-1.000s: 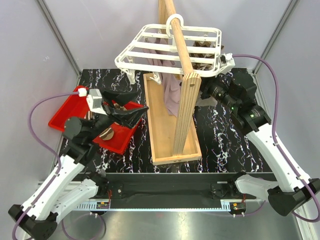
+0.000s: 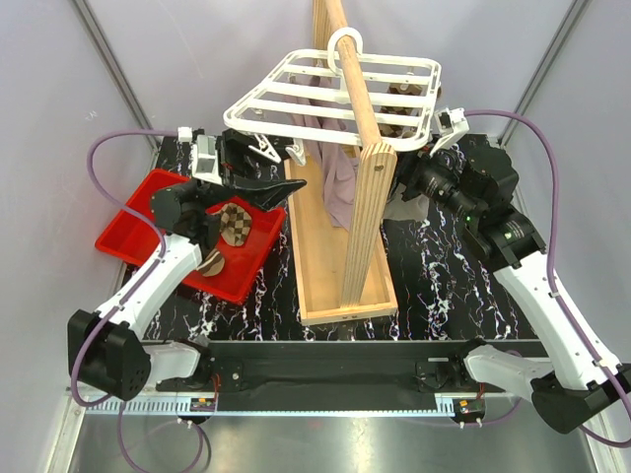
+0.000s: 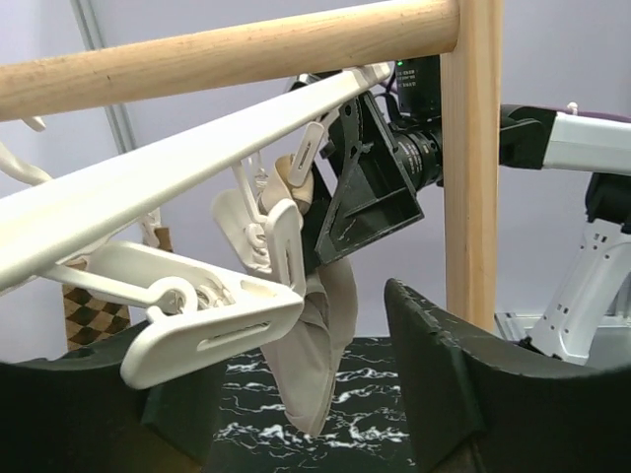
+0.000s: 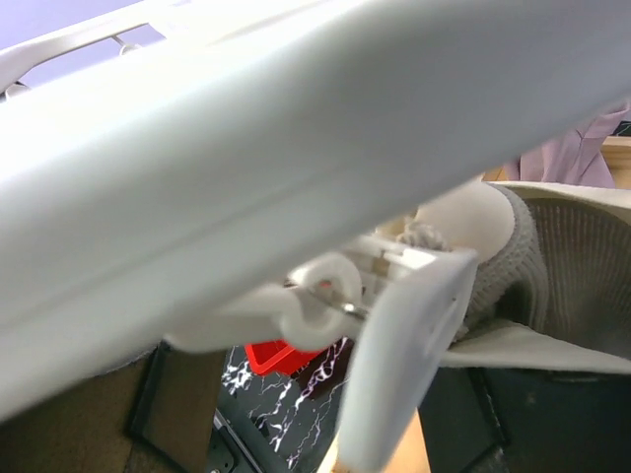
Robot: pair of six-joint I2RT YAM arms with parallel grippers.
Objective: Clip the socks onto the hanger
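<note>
The white clip hanger (image 2: 296, 108) hangs from a wooden bar. My left gripper (image 2: 258, 172) stands open at its left corner, a white clip (image 3: 212, 320) between and above its spread fingers in the left wrist view. My right gripper (image 2: 414, 168) is at the hanger's right side, open beside a beige sock (image 3: 315, 365) up near a clip (image 3: 286, 241). In the right wrist view the sock (image 4: 552, 276) sits at the clip, partly hidden by a white rail; whether it is clamped in the clip I cannot tell. Pink cloth (image 2: 335, 187) hangs under the hanger.
A red tray (image 2: 251, 271) with checked socks (image 2: 235, 225) lies at the left. The wooden stand's post (image 2: 363, 227) and base (image 2: 320, 296) occupy the middle. Marble-patterned table shows at both sides.
My left gripper has risen and moved toward the back and right, up to the hanger's left clips. The right arm has shifted slightly.
</note>
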